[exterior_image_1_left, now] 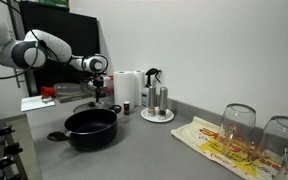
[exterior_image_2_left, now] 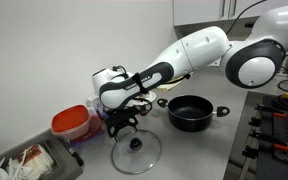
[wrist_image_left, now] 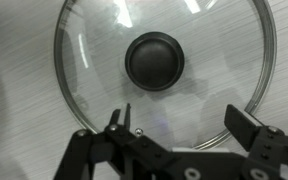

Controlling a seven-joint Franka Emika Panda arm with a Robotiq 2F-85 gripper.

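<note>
A round glass lid (wrist_image_left: 89, 95) with a silvery rim lies flat on the counter, and its black knob (wrist_image_left: 154, 61) shows near the top middle of the wrist view. My gripper is open above the lid, its two dark fingers wide apart with nothing between them. The knob is ahead of the fingertips, apart from them. Exterior view 2 has the lid (exterior_image_2_left: 151, 158) on the counter below and beside my gripper (exterior_image_2_left: 114, 126). A black two-handled pot (exterior_image_1_left: 92, 128) stands uncovered close to the lid.
Behind the arm in exterior view 2 is a plastic container with a red lid (exterior_image_2_left: 71, 120). Bottles stand on a white plate (exterior_image_1_left: 158, 116) along the wall. Upturned glasses (exterior_image_1_left: 237, 124) and a yellow-patterned cloth (exterior_image_1_left: 210, 140) occupy the right. Between the pot and cloth, the counter is bare.
</note>
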